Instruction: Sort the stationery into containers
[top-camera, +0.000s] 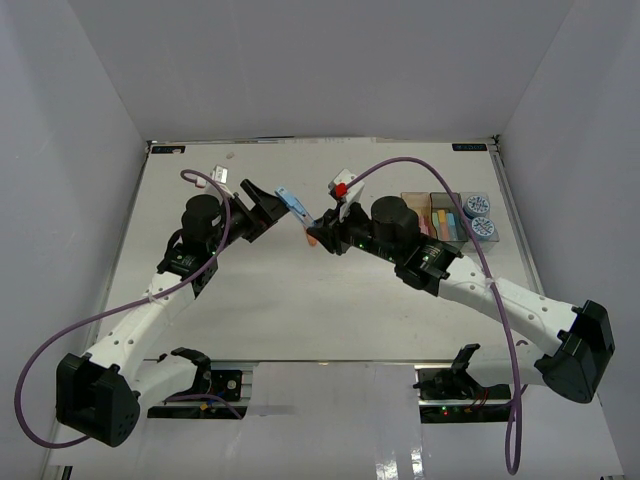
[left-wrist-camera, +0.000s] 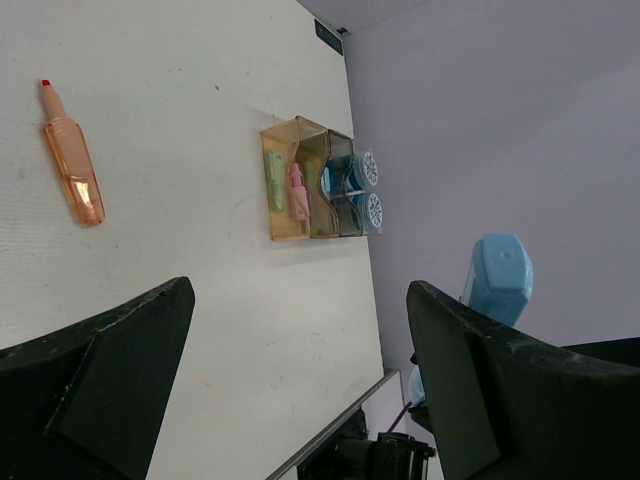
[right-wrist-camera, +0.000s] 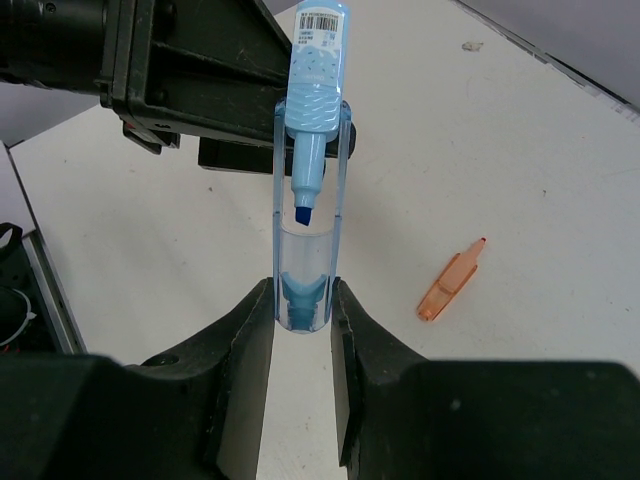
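Note:
My right gripper is shut on the lower end of a clear cap (right-wrist-camera: 304, 250). A light-blue highlighter (right-wrist-camera: 314, 85) stands tip down in the cap's open top, the dark-blue tip well above the cap's closed end. In the top view this pair slants up and left from the right gripper (top-camera: 322, 232). My left gripper (top-camera: 268, 205) is open with nothing between its fingers; the highlighter's blue end (left-wrist-camera: 503, 272) shows beyond one finger in the left wrist view. An orange highlighter (left-wrist-camera: 72, 165) lies alone on the table.
At the table's right stands a compartment organizer (top-camera: 406, 210), with pink, green, orange and blue pieces inside. Two round blue-and-white items (top-camera: 477, 205) sit in its right side. The table's left and front (top-camera: 290, 310) are clear.

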